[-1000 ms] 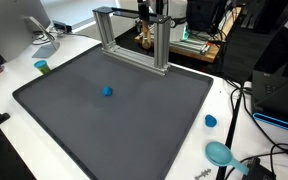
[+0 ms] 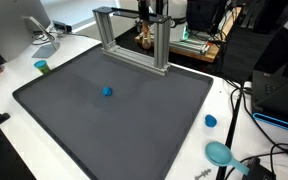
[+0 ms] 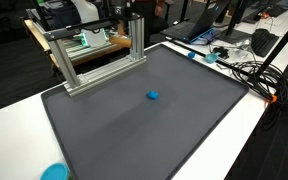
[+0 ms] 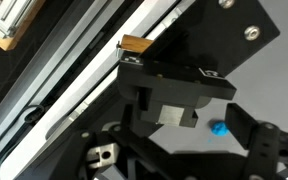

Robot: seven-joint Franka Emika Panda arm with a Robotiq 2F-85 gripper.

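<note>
In the wrist view, my gripper has its dark fingers set apart. Ahead of and between them is a black block-like part with a silver patch; whether anything touches it is unclear. A small wooden piece pokes out just beyond that part. To the right lies a small blue object, apart from the fingers. The same blue object rests alone on the grey board, and exterior view 2 also has it there. The gripper cannot be picked out clearly in either exterior view.
A metal rail frame stands along the board's far edge. A green-topped cup sits off one side. Off the other are a blue disc and a teal dish. Most of the board is bare.
</note>
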